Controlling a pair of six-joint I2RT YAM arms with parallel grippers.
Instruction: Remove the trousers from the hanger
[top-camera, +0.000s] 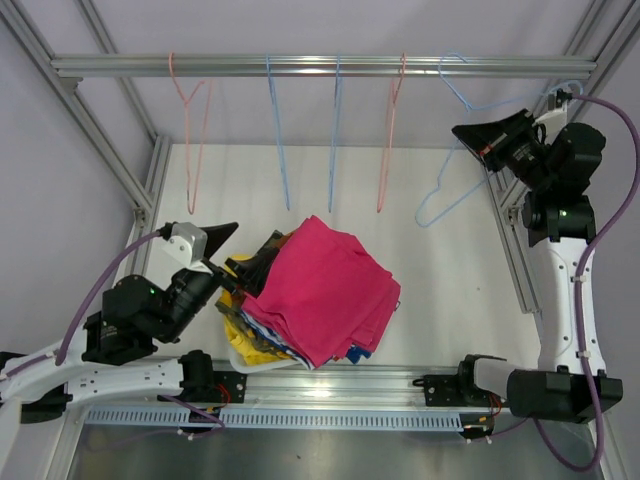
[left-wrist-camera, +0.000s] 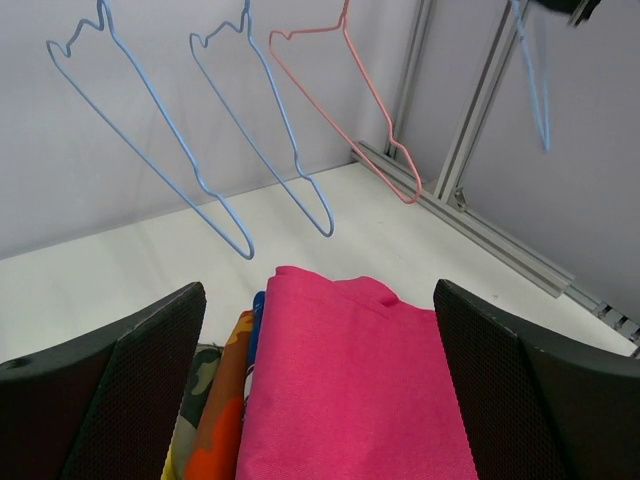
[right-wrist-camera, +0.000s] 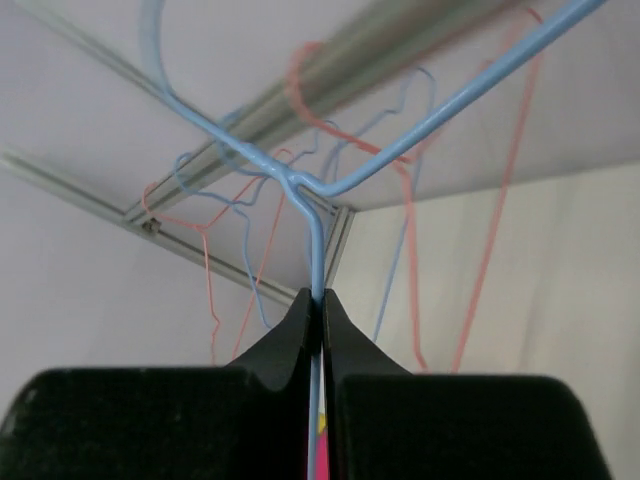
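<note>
My right gripper (top-camera: 485, 150) is shut on the wire of a blue hanger (top-camera: 435, 200) at the right end of the rail; in the right wrist view that hanger (right-wrist-camera: 316, 250) runs down between the closed fingertips, with no cloth on it. My left gripper (top-camera: 250, 245) stands open at the left, by a folded pile topped with pink cloth (top-camera: 320, 290). In the left wrist view the pink cloth (left-wrist-camera: 340, 390) lies beyond the open fingers. Whether the pink cloth is trousers I cannot tell.
Pink and blue hangers hang empty from the rail (top-camera: 230, 64). Yellow, camouflage and blue cloths (top-camera: 255, 340) lie under the pink one in a white container. The board (top-camera: 455, 290) right of the pile is clear.
</note>
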